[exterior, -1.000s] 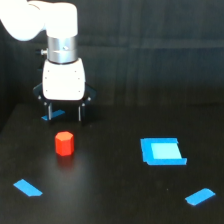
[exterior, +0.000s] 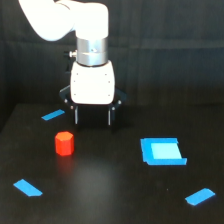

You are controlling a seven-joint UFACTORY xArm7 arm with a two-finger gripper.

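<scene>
On the dark table at left stands a red block (exterior: 64, 143), apparently with nothing touching it. My gripper (exterior: 92, 116) hangs behind the block and to its right, its white hand (exterior: 92, 85) pointing down. The dark fingers are spread wide, and only the dark background shows between them. How high the fingertips are above the table is hard to judge. Right of centre lies a pale square (exterior: 165, 151) bordered by blue tape (exterior: 147, 152), with nothing on it.
Blue tape strips lie flat at the back left (exterior: 52, 115), front left (exterior: 27, 187) and front right (exterior: 200, 197). Bare dark table stretches between the block and the taped square. The back is dark, with little detail.
My gripper has shifted right and slightly lower or nearer in the view, from above and behind the red block to its right side. The block and tape have stayed put.
</scene>
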